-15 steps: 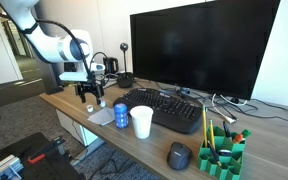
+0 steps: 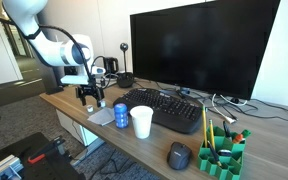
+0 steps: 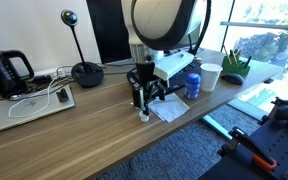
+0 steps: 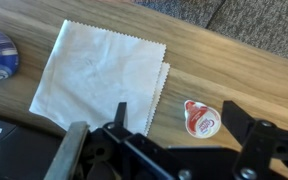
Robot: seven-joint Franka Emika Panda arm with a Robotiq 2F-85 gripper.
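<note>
My gripper stands open, its fingers spread wide with nothing held between them. It hangs above the left part of the desk, seen as the gripper [image 2: 90, 97] in exterior view 1. A small white round object with a red mark [image 4: 202, 121] shows in the wrist view near the right finger; exterior view 2 has the small white object [image 3: 144, 116] on the wood just below the fingertips. Flat beside it lies a white folded cloth [image 4: 99, 70], also visible as the cloth [image 3: 170, 108] in exterior view 2.
A blue can [image 2: 121, 115] and a white cup [image 2: 141, 122] stand right of the cloth. Behind are a black keyboard [image 2: 164, 108] and monitor [image 2: 204, 45]. A mouse [image 2: 179, 156] and green pen holder [image 2: 221, 155] sit farther right. Bare wood [image 3: 54, 145] extends left.
Over the last second the arm has shifted slightly near the small white object. The objects on the desk stay where they were.
</note>
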